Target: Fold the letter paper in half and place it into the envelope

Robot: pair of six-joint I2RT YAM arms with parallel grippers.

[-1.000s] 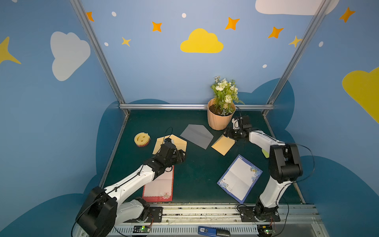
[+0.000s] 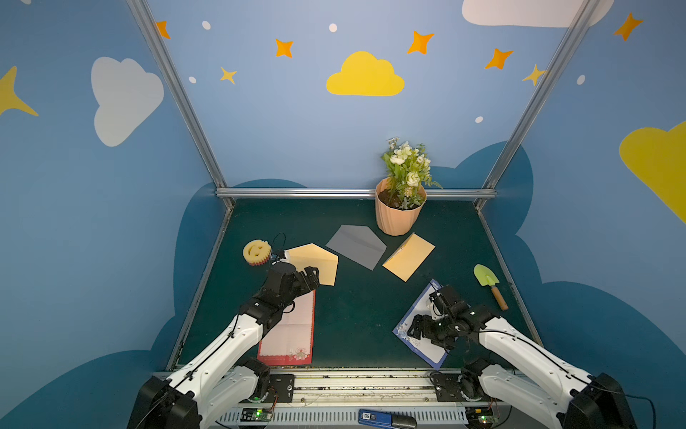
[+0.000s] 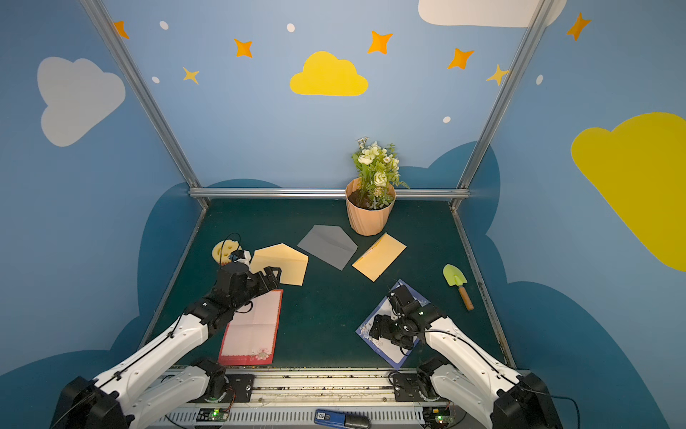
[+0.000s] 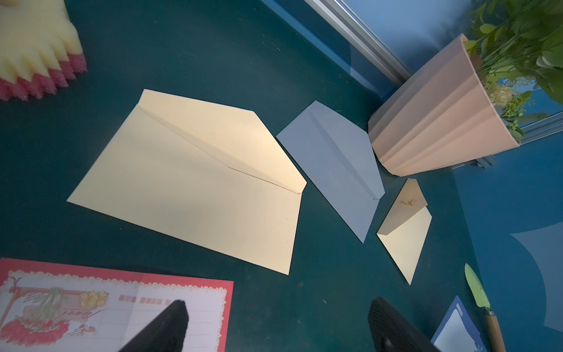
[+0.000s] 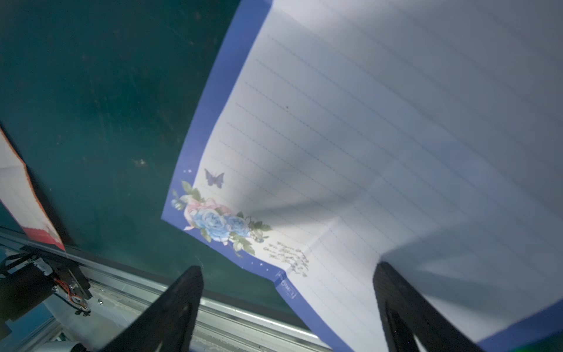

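Blue-bordered letter paper [image 5: 328, 140] lies unfolded at the front right, a faint crease across it. Above its lower part hangs my right gripper, open with nothing between its fingers. A red-bordered letter paper [image 2: 289, 332] lies flat at the front left, partly under my left arm. My left gripper is also open and empty, over the table beside that paper's far end. Behind it is a cream envelope [image 4: 193, 187] with its flap spread. A grey-blue envelope [image 2: 356, 246] rests at the back middle, and a smaller yellow envelope [image 2: 408, 257] lies to its right.
A flower pot [image 2: 397, 214] stands at the back against the rail. A sponge [image 2: 257, 251] sits at the back left, a small trowel [image 2: 490, 284] at the right edge. Bare table [image 2: 353, 321] lies between the two papers.
My right gripper has come from beside the pot and yellow envelope forward to above the blue-bordered paper. My left gripper has shifted slightly left and back. The papers look unmoved.
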